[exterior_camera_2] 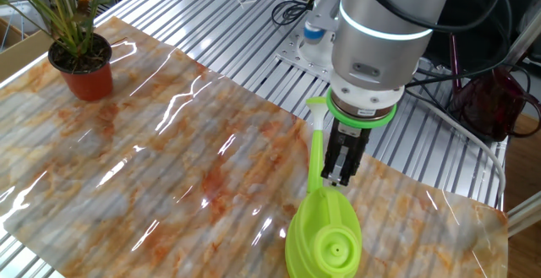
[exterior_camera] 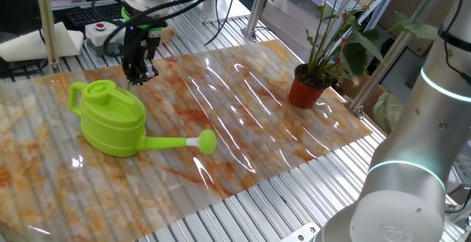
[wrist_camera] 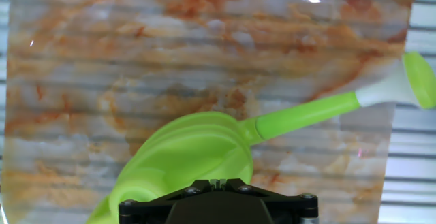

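Note:
A bright green watering can (exterior_camera: 114,121) stands upright on the marbled sheet, its spout ending in a white collar and round green rose (exterior_camera: 207,142). My gripper (exterior_camera: 140,79) is above the sheet at the can's far side in exterior view 1, apart from it. Seen in exterior view 2, the gripper (exterior_camera_2: 336,180) points down over the spout end of the can's body (exterior_camera_2: 324,240). The wrist view has the gripper overlapping the image of the can (wrist_camera: 194,149); its fingertips meet, with nothing visible between them. The can's handle is mostly out of that view.
A plant in a brown-red pot (exterior_camera: 305,91) stands on the sheet's far right side. Between it and the can, the marbled sheet (exterior_camera: 243,117) is clear. Dark cables (exterior_camera: 169,10) hang along the arm. A dark red jug (exterior_camera_2: 494,105) sits at the table edge.

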